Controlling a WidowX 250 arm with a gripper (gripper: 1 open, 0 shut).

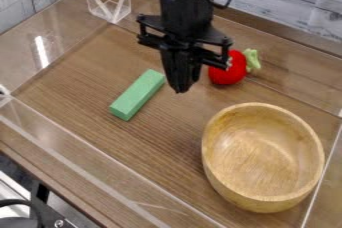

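Observation:
My gripper (185,67) hangs at the upper middle, shut, with nothing seen between its fingers. A green bar (138,95) lies on the wooden table to its lower left. A red round object (230,70) sits just right of the gripper, partly behind the arm, with a pale green piece (251,60) beside it. A large tan bowl (261,162) stands at the lower right.
A clear plastic object (107,2) lies at the top left. The left and lower middle of the wooden table (80,147) are clear. A black cable shows at the bottom left corner.

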